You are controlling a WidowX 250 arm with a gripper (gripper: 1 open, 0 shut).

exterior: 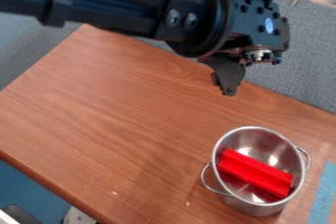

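A steel pot (276, 147) with two wire handles stands at the lower right of the table, and a red bar-shaped object (253, 172) lies inside it. The dark gripper (229, 79) hangs from the black arm at the upper middle, above and behind the pot and apart from it. Its fingers are mostly hidden by its own body, so their spread is hard to make out; nothing is seen held in it.
The wooden table (105, 110) is bare to the left and middle. A light blue strip (321, 194) lies at the right edge beside the pot. Grey padded surfaces border the table at the back.
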